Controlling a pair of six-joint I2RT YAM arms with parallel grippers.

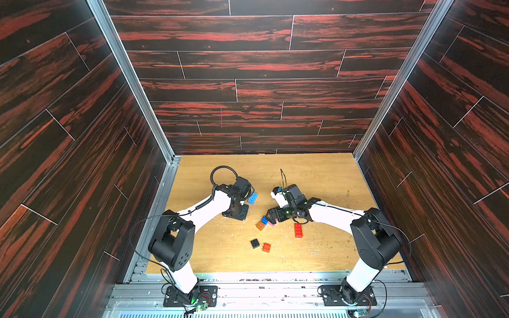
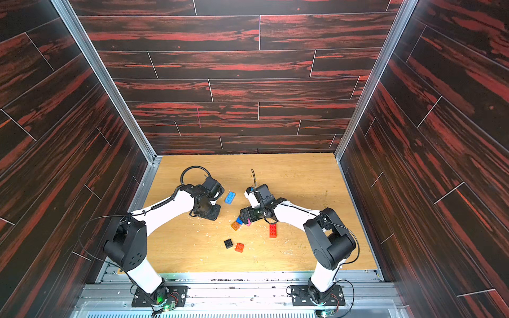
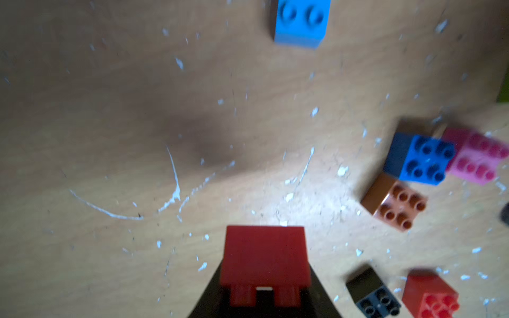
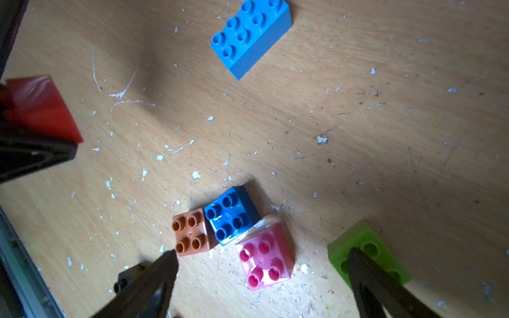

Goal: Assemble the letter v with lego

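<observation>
My left gripper (image 1: 236, 211) is shut on a red brick (image 3: 264, 257), held above the table left of the loose bricks. A light blue long brick (image 4: 249, 37) lies behind them. A dark blue brick (image 4: 230, 214) touches an orange-brown brick (image 4: 191, 233), with a pink brick (image 4: 264, 257) beside them. My right gripper is open above this group; a green brick (image 4: 360, 238) lies beneath it, near its right finger. A black brick (image 1: 254, 243) and a small red brick (image 1: 266, 247) lie toward the front.
A long red brick (image 1: 298, 230) lies front right, beneath the right arm. The back of the table (image 1: 323, 169) and its front corners are otherwise clear. Metal rails border the table.
</observation>
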